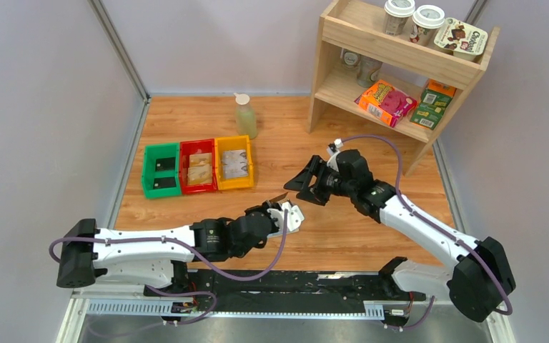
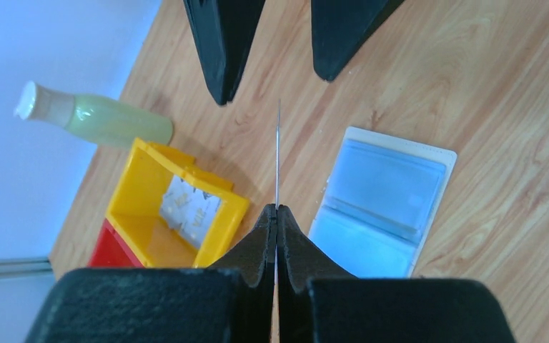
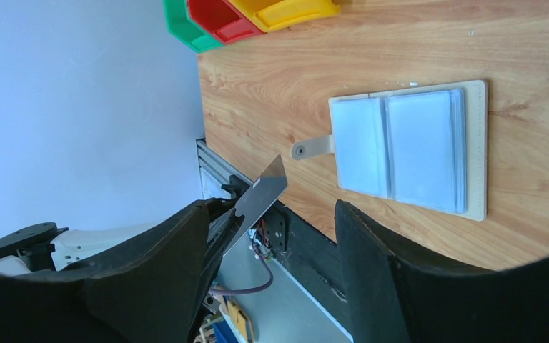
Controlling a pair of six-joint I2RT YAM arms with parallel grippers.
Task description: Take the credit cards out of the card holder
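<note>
The card holder [image 3: 477, 150] lies opened flat on the table, its clear bluish sleeves [image 2: 386, 189] facing up. My left gripper is shut on a thin dark card, which appears edge-on as a fine line in the left wrist view. In the top view the left arm hides most of the holder. My right gripper stands part open with its fingers [image 2: 225, 53] apart and nothing gripped. The card's free end points toward the gap between those fingers; whether it reaches in I cannot tell.
Green, red and yellow bins [image 1: 234, 140] stand at the left with flat items inside. Behind them is a bottle [image 1: 246, 118]. A wooden shelf [image 1: 400, 50] with cups and boxes fills the back right. Table between right arm and shelf is clear.
</note>
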